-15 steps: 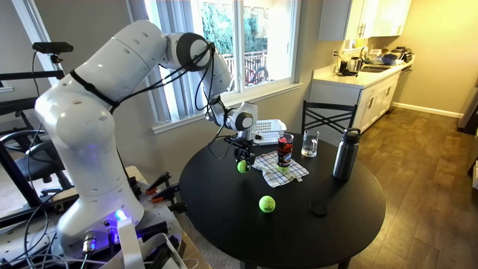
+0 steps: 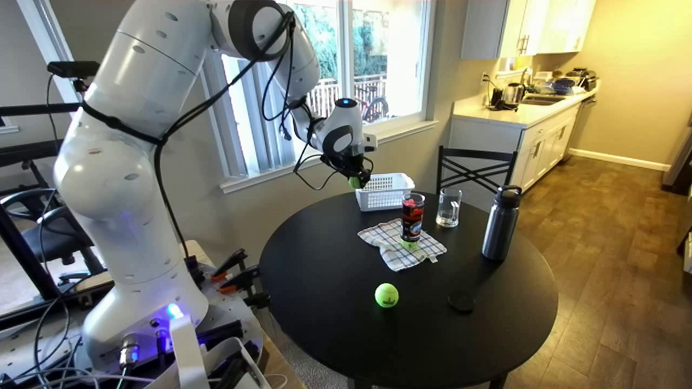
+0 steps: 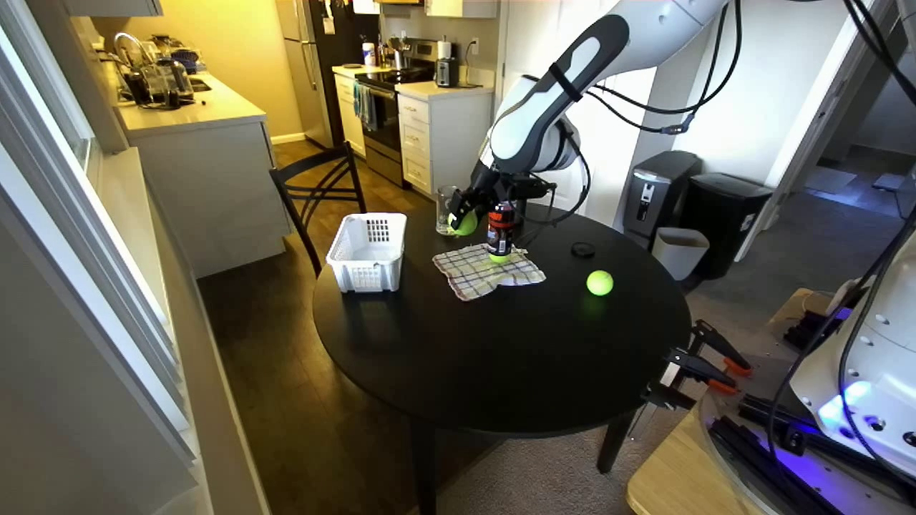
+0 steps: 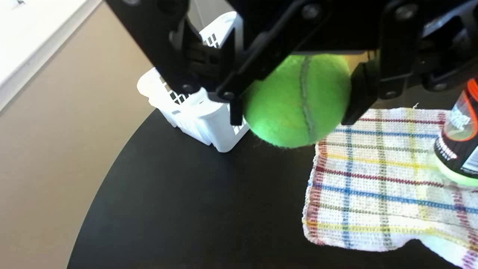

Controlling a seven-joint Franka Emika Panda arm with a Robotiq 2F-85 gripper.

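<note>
Held between the fingers of my gripper is a green tennis ball [image 4: 298,103], in the air above the black table. The white basket [image 2: 384,192] stands at the window side of the table; in the wrist view its near corner shows behind and left of the ball, which is outside it. A second tennis ball [image 2: 386,295] rests on bare tabletop. On a checkered cloth [image 2: 396,249] a clear tube with a black and red label [image 2: 412,217] stands upright, a ball visible at its bottom.
A glass mug [image 2: 448,207] and a tall steel bottle [image 2: 501,223] are upright beyond the cloth. The flat black lid [image 2: 461,301] lies close to the loose ball. Open tabletop [image 3: 429,360] spreads across the front in the second exterior view.
My arm has risen and shifted toward the window and basket, carrying the held ball up from beside the cloth. The loose ball, tube and basket have stayed put.
</note>
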